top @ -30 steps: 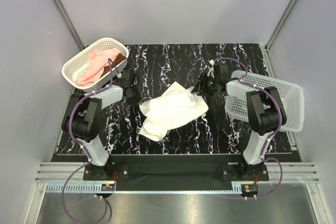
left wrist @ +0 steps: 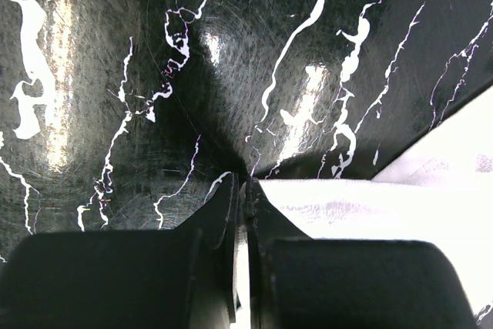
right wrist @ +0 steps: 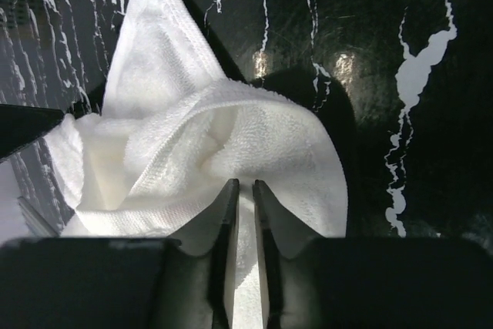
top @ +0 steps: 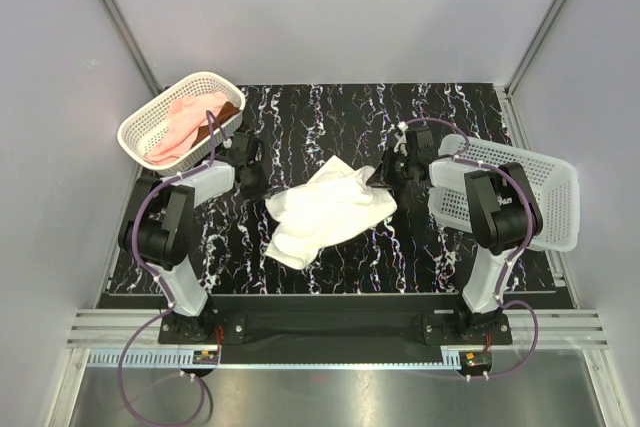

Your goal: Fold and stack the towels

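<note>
A white towel [top: 325, 212] lies crumpled across the middle of the black marble table. At its left end my left gripper [top: 262, 193] is shut on the towel's edge [left wrist: 347, 206], as the left wrist view shows. My right gripper [top: 378, 177] is over the towel's upper right part, its fingertips close together at the rumpled folds [right wrist: 200, 144]; whether cloth is between them is unclear.
A white basket [top: 145, 127] holding pink and brown cloths stands at the back left. An empty white basket [top: 555, 207] stands on the right beside the right arm. The back middle of the table [top: 330, 117] is clear.
The right arm has shifted very slightly at the towel's upper right; the left arm and the towel look still.
</note>
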